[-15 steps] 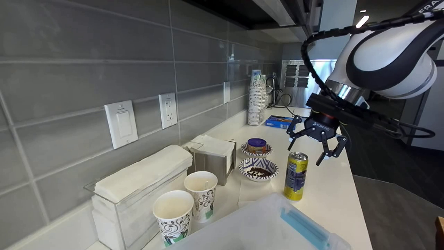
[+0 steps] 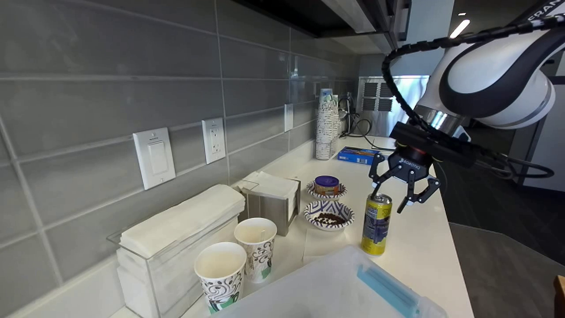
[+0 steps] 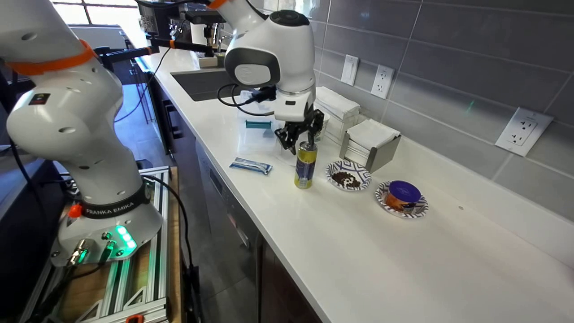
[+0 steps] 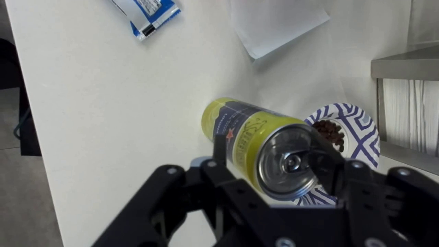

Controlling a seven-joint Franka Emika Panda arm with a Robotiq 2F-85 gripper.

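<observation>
A yellow and dark-blue can (image 2: 376, 225) stands upright on the white counter, its silver top facing up. Just over that top is my gripper (image 2: 387, 202), its fingers part-way together. One finger (image 4: 327, 164) overlaps the rim on the bowl side in the wrist view. The other finger (image 4: 220, 149) appears at the can's opposite side, with some space showing between it and the rim. Whether both fingers press on the can (image 4: 247, 140) cannot be made out. From the opposite side, the can (image 3: 305, 167) also looks upright beneath the gripper (image 3: 302, 148).
Close by is a patterned bowl (image 3: 365, 174) of dark beans, then a purple-lidded tub (image 3: 404, 192) in another bowl. A blue snack packet (image 3: 251, 166) lies near the counter edge. Paper cups (image 2: 256, 238), a napkin holder (image 2: 292, 206) and a clear bin (image 2: 318, 289) surround the can.
My gripper's fingers have come closer together and sit slightly lower, one now overlapping the can's top. The can stands in the same spot.
</observation>
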